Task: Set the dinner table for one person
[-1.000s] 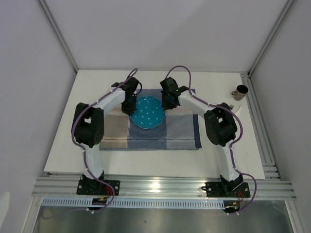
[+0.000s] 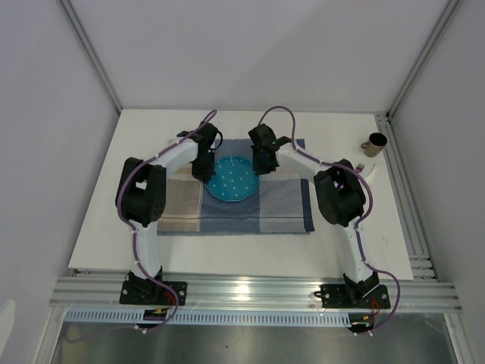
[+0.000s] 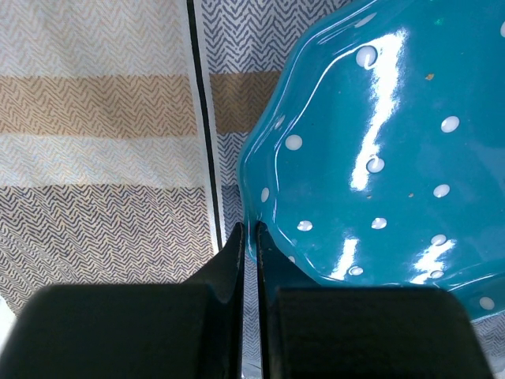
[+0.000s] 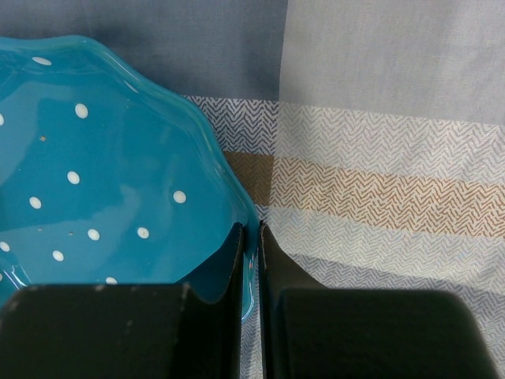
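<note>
A teal plate with white dots lies on a striped placemat at the middle of the table. My left gripper is shut on the plate's left rim, and my right gripper is shut on its right rim. Both wrist views show the wavy edge between the fingertips. At the table's back right stand a dark mug and, just below it, a fork with a white utensil beside it, too small to make out fully.
Bare white table surrounds the placemat, with free room at the left and along the front. Walls and metal rails border the table at the back and sides.
Both arms have shifted very slightly, a few pixels toward the front and right, with the plate barely changed between them.
</note>
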